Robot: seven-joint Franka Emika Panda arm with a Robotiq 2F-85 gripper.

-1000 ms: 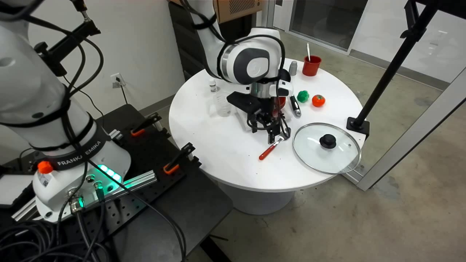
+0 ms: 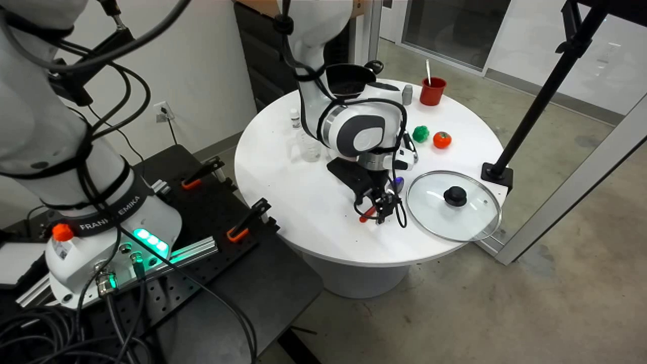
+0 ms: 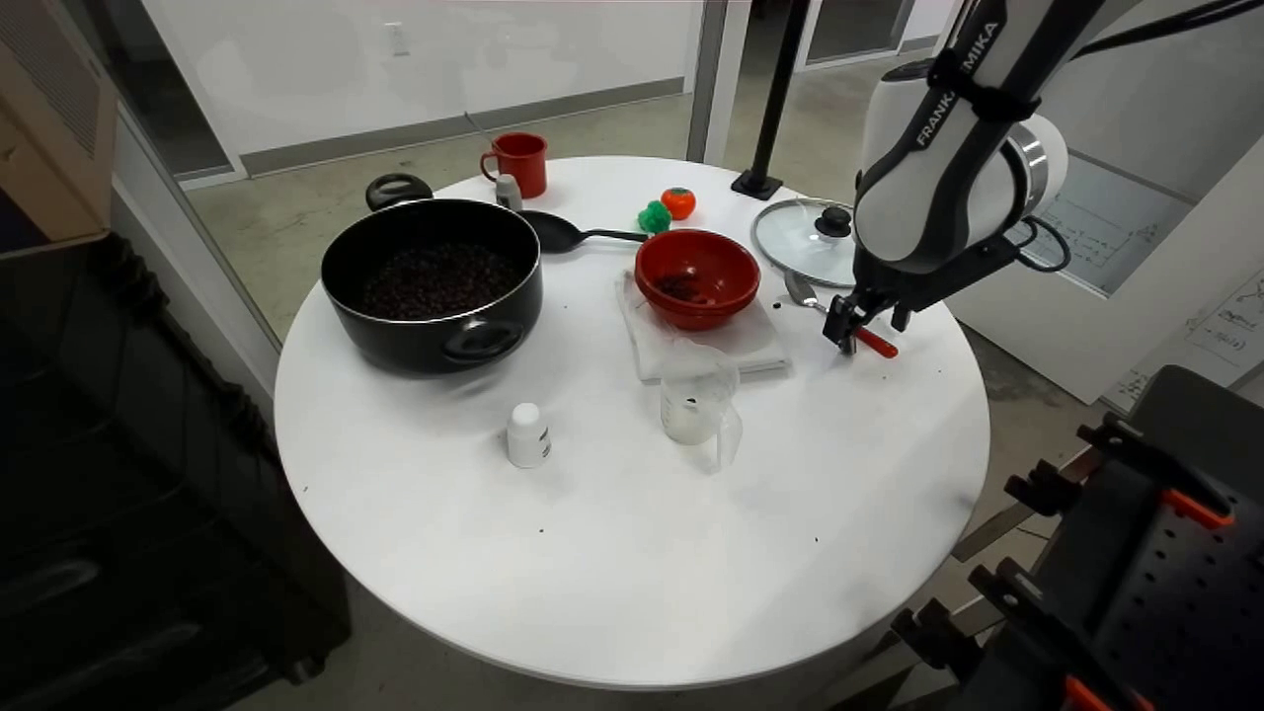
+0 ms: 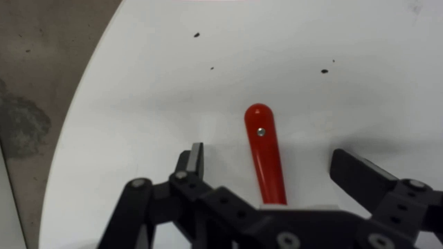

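A spoon with a red handle (image 4: 267,159) lies on the white table; its metal bowl (image 3: 801,289) shows in the second exterior view. In the wrist view the handle runs between the spread fingers of my gripper, touching neither of them, and its lower part passes out of sight behind the gripper body. The gripper (image 3: 850,338) stands low over the table at the handle. From the first exterior view, the handle's end (image 2: 365,216) peeks out beside the gripper (image 2: 374,209), and the rest of the spoon is mostly hidden.
Close by lies a glass lid (image 2: 453,206). Red bowls (image 3: 696,278) sit on a folded cloth (image 3: 758,352), beside a clear measuring cup (image 3: 699,409). A black pot (image 3: 433,278) holds dark beans. The table's front is bare.
The gripper has come lower and toward the table's near edge, from above the spoon's metal end to its red handle. The spoon seems to lie where it was.
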